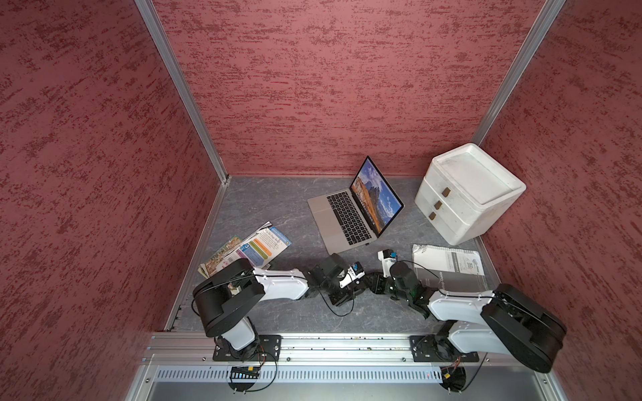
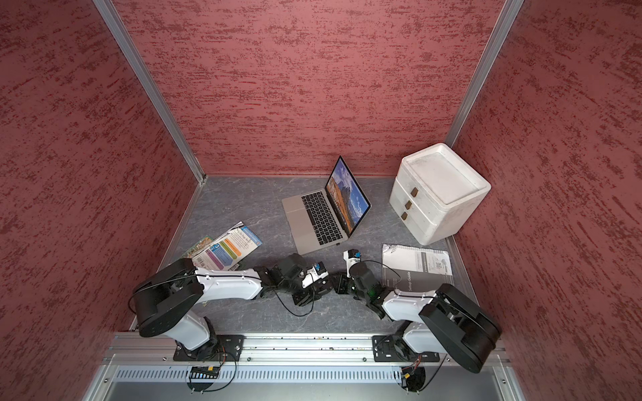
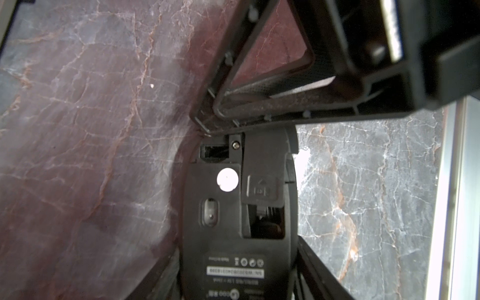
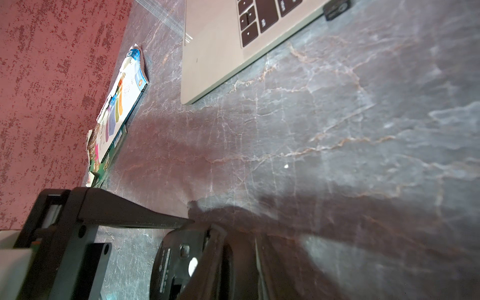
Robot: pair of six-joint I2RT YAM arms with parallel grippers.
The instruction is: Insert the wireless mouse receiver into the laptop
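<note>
The silver laptop stands open, with a small dark piece at its near side edge. My left gripper is shut on the black mouse, whose underside faces the left wrist camera: an open slot, a white sticker and a cover are visible. My right gripper is at the mouse's end, with fingers reaching over it. In the left wrist view a right-gripper finger lies along the top of the mouse. How far the right gripper is open, and whether it holds anything small, is hidden.
Booklets lie at the left. A white drawer unit stands at the back right, with a flat printed packet before it. Bare table lies around the laptop's left and back.
</note>
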